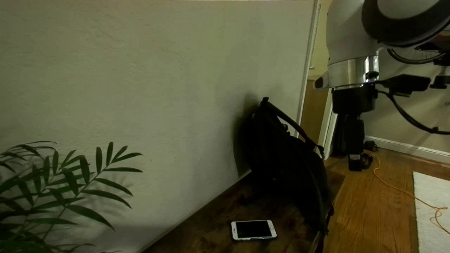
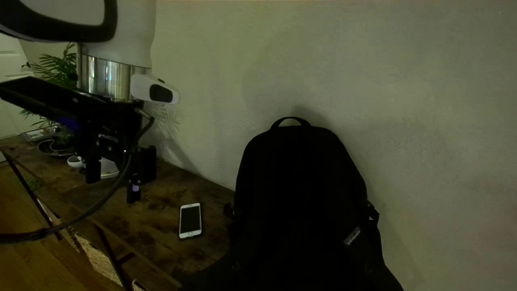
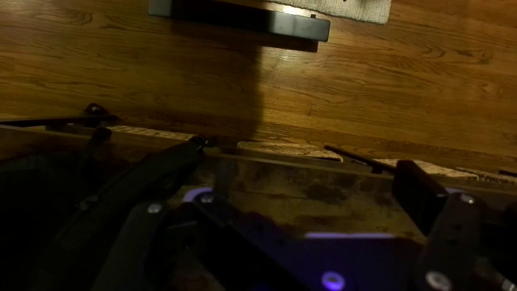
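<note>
A white-framed phone [image 1: 253, 229] with a dark screen lies face up on the brown wooden table [image 2: 150, 218]. Against the wall behind it leans a black backpack [image 2: 295, 203]. My gripper [image 2: 113, 188] points downward, raised above the table, to the left of the phone in exterior view 2. Its two fingers [image 2: 133, 193] stand well apart with nothing visible between them, so it is open. The wrist view shows the same wide gap above bare tabletop near the front edge. I cannot make out the phone in that view.
A leafy plant [image 1: 67, 189] stands at the near left in exterior view 1. The backpack's strap [image 3: 145, 179] reaches the table's front edge. Wooden floor [image 3: 363, 92] lies beyond that edge. Bare tabletop surrounds the phone.
</note>
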